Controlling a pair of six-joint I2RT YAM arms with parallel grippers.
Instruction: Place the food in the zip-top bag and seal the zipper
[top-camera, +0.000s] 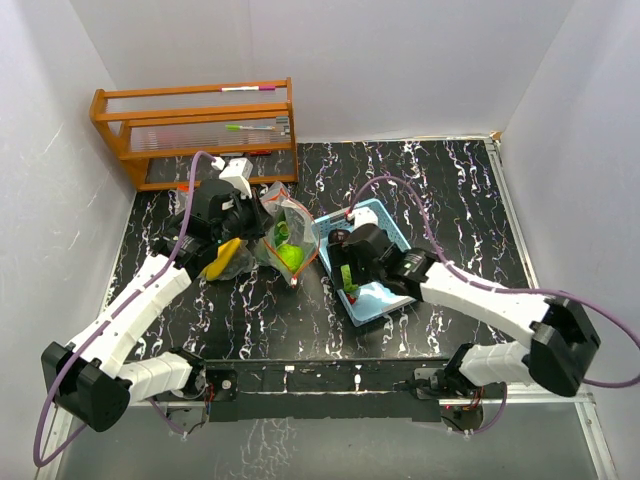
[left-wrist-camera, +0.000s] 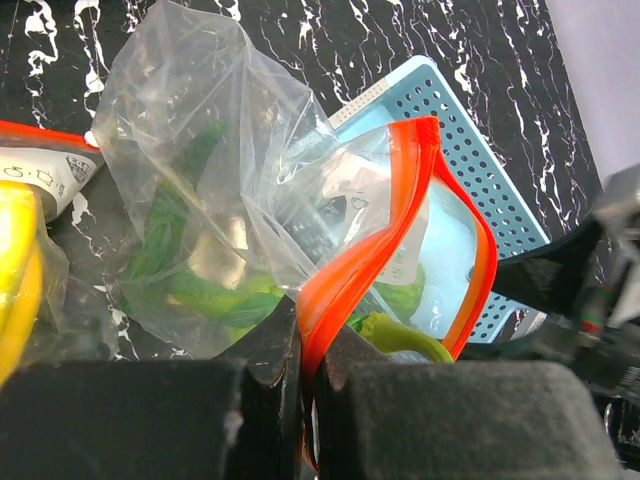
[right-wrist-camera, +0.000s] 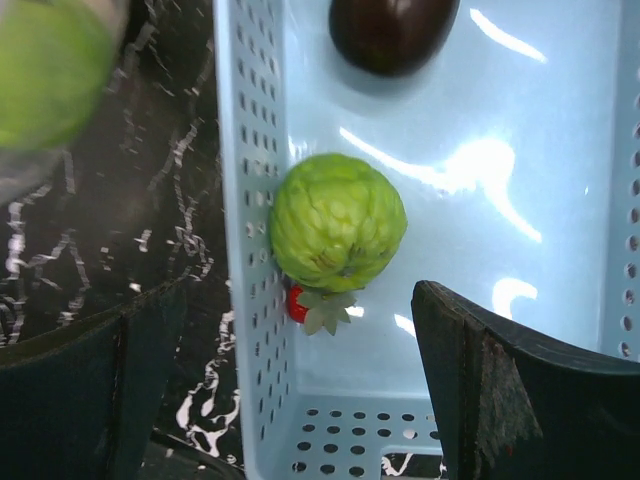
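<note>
My left gripper is shut on the orange rim of a clear zip top bag (left-wrist-camera: 260, 150), whose mouth gapes beside the fingers. Green food (left-wrist-camera: 165, 230) and a pale piece show through its film. In the blue basket (right-wrist-camera: 250, 250) lies a round green vegetable (right-wrist-camera: 338, 222) against the side wall. A red strawberry (right-wrist-camera: 315, 306) with leaves is partly under it, and a dark purple item (right-wrist-camera: 392, 30) sits farther back. Above the basket my right gripper is open, its fingers apart with nothing between them, the green vegetable just beyond.
A second bag with yellow food (top-camera: 224, 258) lies left of the open bag, under my left arm. The wooden rack (top-camera: 200, 130) stands at the back left. Dark tabletop (top-camera: 455, 200) is clear at the back right.
</note>
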